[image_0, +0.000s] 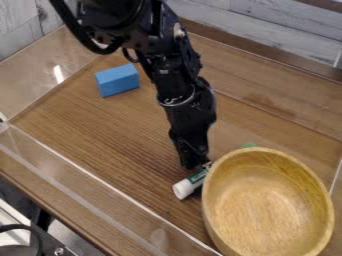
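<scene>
My black gripper (194, 160) reaches down to the table just behind a white tube with green parts (190, 186), which lies beside a large yellow bowl (267, 222) at the lower right. The bowl partly hides the tube. The gripper's fingertips are dark and close together; I cannot make out anything between them.
A blue block (118, 80) lies at the back left of the wooden table (80, 150). The left and back right of the table are largely clear, bounded by raised edges. A cable lies at the lower left corner.
</scene>
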